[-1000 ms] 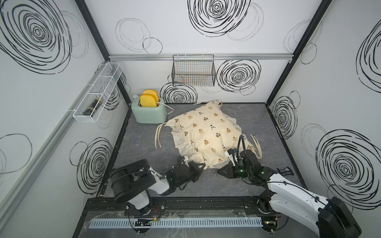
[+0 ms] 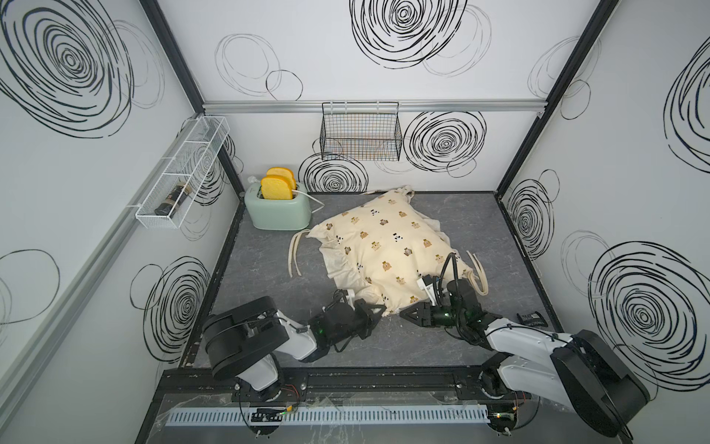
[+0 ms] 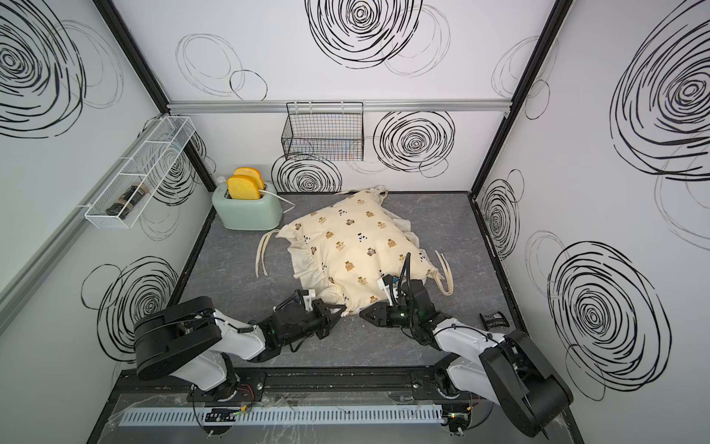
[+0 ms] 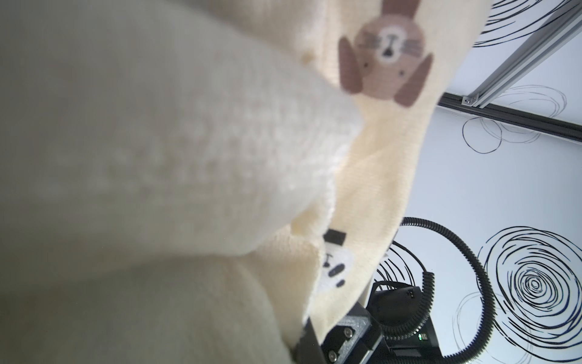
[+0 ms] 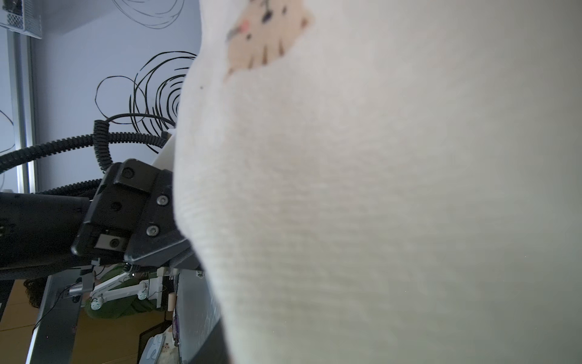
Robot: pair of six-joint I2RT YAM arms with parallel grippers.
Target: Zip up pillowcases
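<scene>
A cream pillowcase [image 2: 392,236] with small animal faces, a ruffled edge and tie straps lies plump on the table, one corner toward me. At that near corner, my left gripper [image 2: 381,308] is shut against the edge of the cloth; whether a fold is pinched between its fingers cannot be seen. Just to its right, my right gripper [image 2: 406,315] stands open beside the front edge of the pillowcase. Cream fabric [image 4: 182,151] fills much of the left wrist view, and the case covers most of the right one. No zipper or slider can be made out.
A green toaster [image 2: 278,207] with yellow toast stands at the back left. A black wire basket [image 2: 361,133] hangs on the back wall, a white rack [image 2: 185,170] on the left wall. A small black object [image 2: 531,319] lies at right. Table beside the left arm is bare.
My right arm has swung left, bringing its gripper slightly nearer the left one. The left gripper and the near part of the pillowcase have shifted only slightly.
</scene>
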